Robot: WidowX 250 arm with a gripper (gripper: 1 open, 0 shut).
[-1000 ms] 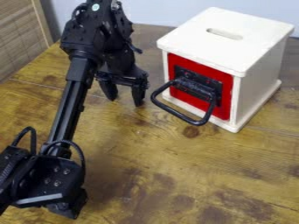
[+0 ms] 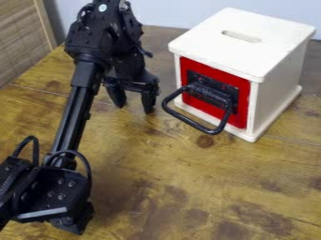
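Note:
The black robot arm rises from its base at the lower left, and its gripper [image 2: 133, 96] points down near the tabletop, left of the white box [image 2: 238, 42]. Two dark fingertips stand apart with wood showing between them, so the gripper looks open and empty. The box has a red front panel [image 2: 235, 124] with a black mechanism and a looped black handle [image 2: 191, 121] sticking out toward the lower left, a little to the right of the gripper.
The wooden table [image 2: 189, 197] is clear across the front and right. A pale wall runs along the back, with a woven or wooden panel [image 2: 19, 37] at the upper left.

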